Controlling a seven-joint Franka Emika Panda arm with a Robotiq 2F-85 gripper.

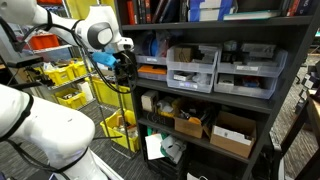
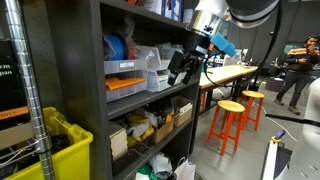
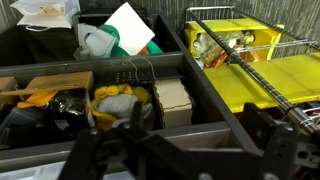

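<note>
My gripper [image 1: 126,66] hangs in the air in front of the left end of the dark shelf unit. Its fingers are apart in the wrist view, with dark fingers [image 3: 131,140] at the lower left and at the right, and nothing is held between them. Seen in exterior view 2, the gripper [image 2: 183,72] is near the shelf's middle board. Below, in the wrist view, a bin holds a yellow and grey bundle [image 3: 120,102] beside a small cardboard box [image 3: 173,96]. White paper [image 3: 130,27] and grey cloth [image 3: 97,42] lie further down.
Clear plastic tubs [image 1: 192,74] and an orange tray [image 1: 153,71] fill the middle shelf. An open cardboard box [image 1: 233,132] sits lower right. Yellow bins [image 3: 240,70] on a wire rack stand beside the shelf's upright. Red stools [image 2: 226,122] are behind the arm.
</note>
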